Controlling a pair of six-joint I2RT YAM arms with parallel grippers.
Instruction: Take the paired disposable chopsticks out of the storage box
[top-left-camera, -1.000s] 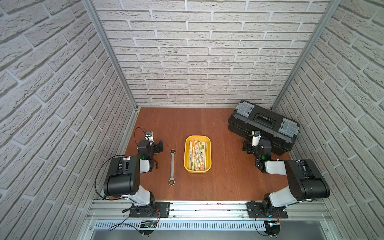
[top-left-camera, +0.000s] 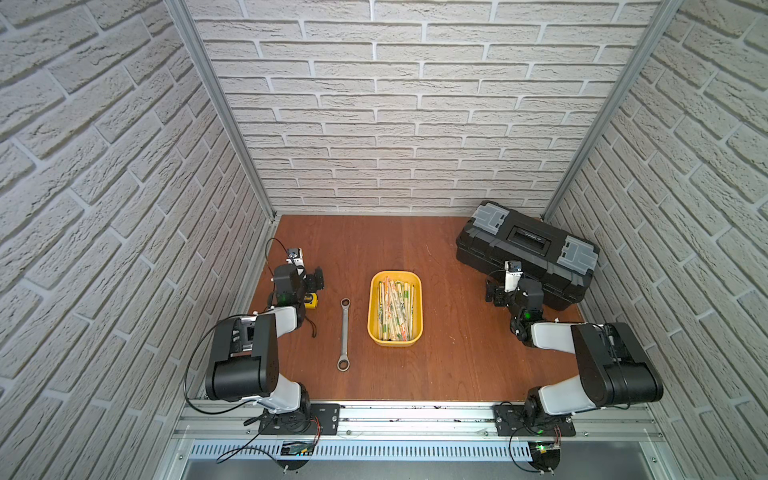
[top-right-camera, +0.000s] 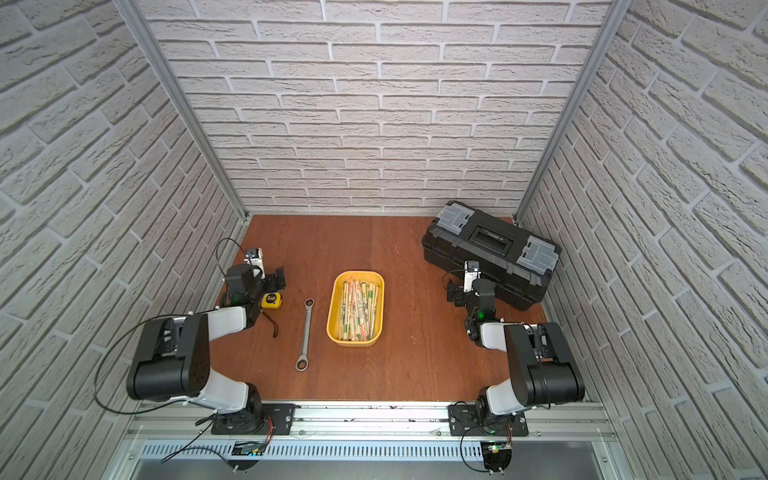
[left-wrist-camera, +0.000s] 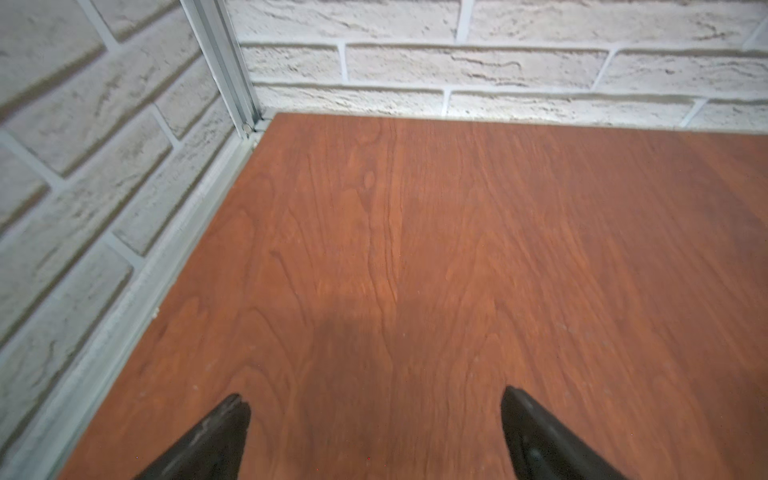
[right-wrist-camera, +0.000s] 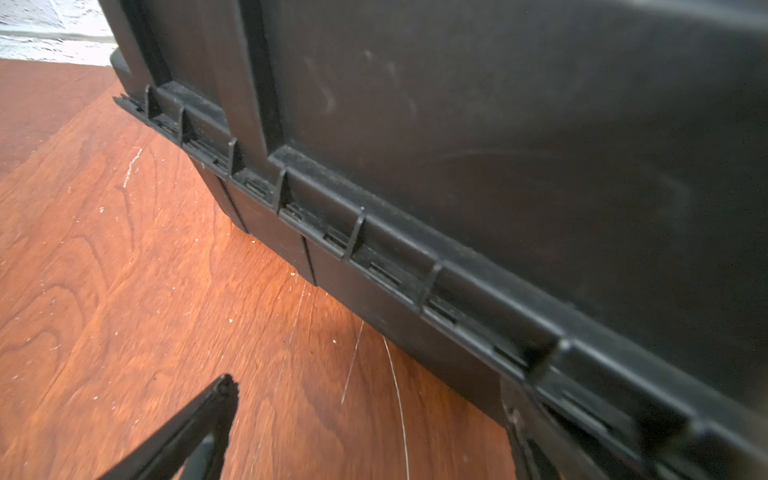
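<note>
A yellow storage box (top-left-camera: 371, 308) (top-right-camera: 331, 308) sits at the middle of the table, filled with wrapped disposable chopsticks (top-left-camera: 395, 310) (top-right-camera: 357, 310) lying lengthwise. My left gripper (top-left-camera: 314, 280) is open over the table's left side, left of the box, with nothing between its fingers. My right gripper (top-left-camera: 496, 294) stands open and empty at the right, close in front of the black toolbox.
A long ring wrench (top-left-camera: 345, 334) lies left of the box. A yellow tape measure (top-right-camera: 271, 300) is beside the left gripper. A large black toolbox (top-left-camera: 528, 240) fills the back right. The back middle is clear.
My left gripper has moved slightly up and toward the back, showing more of the tape measure. The right arm has shifted very little; the box and chopsticks are unchanged.
</note>
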